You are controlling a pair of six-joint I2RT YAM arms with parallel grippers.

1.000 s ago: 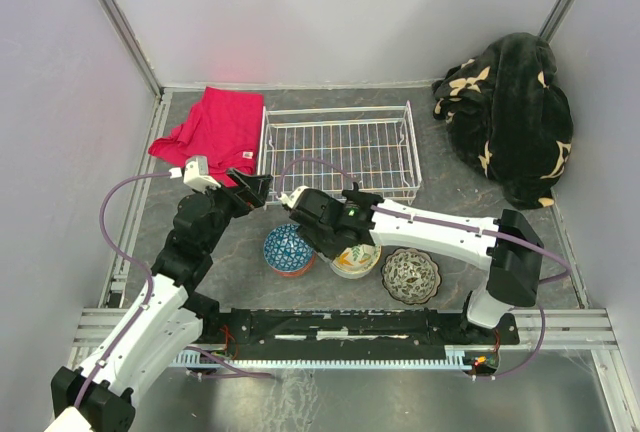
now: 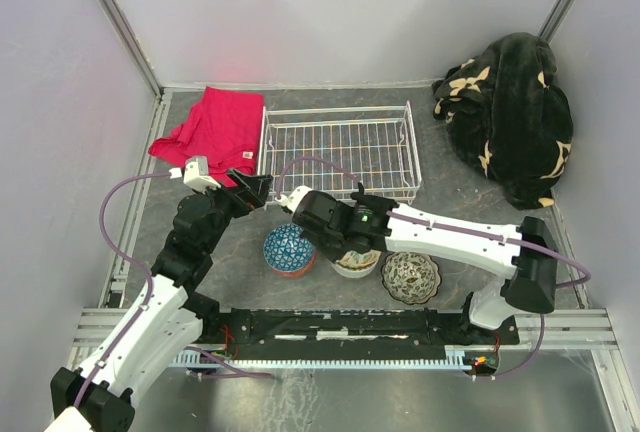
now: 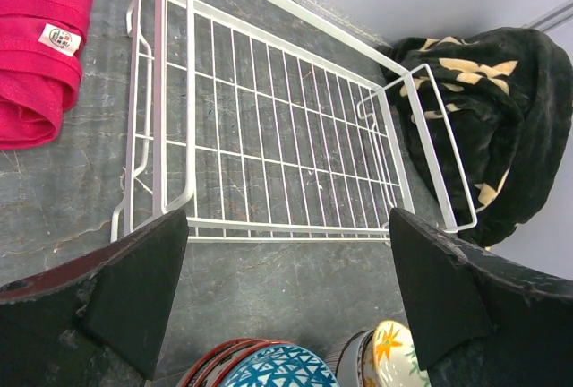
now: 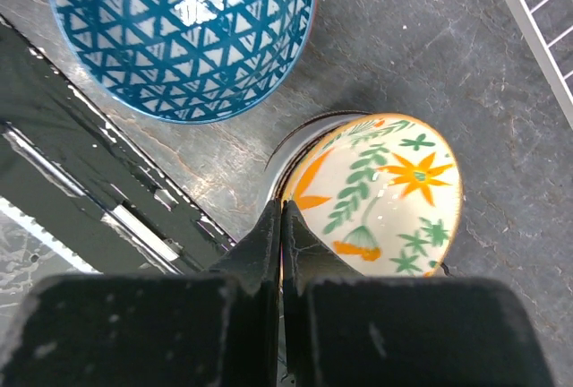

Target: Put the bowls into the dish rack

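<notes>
A blue patterned bowl stack (image 2: 286,248) and a flowered bowl stack (image 4: 385,190) lie on the grey surface in front of the white wire rack (image 2: 338,142). A patterned dark-rimmed bowl (image 2: 410,274) sits to the right. My right gripper is shut, nothing seen between its fingers, over the left edge of the flowered bowl; whether it touches, I cannot tell. My left gripper is open and empty, left of the rack's front corner and above the blue bowls. The rack holds no bowls.
A red cloth (image 2: 211,127) lies at the back left, a dark patterned blanket (image 2: 505,117) at the back right. Walls enclose the surface. The right arm spans the area in front of the rack.
My right arm has shifted slightly, its elbow toward the right and front, covering more of the flowered bowl in the top view. The left arm and bowls look unchanged.
</notes>
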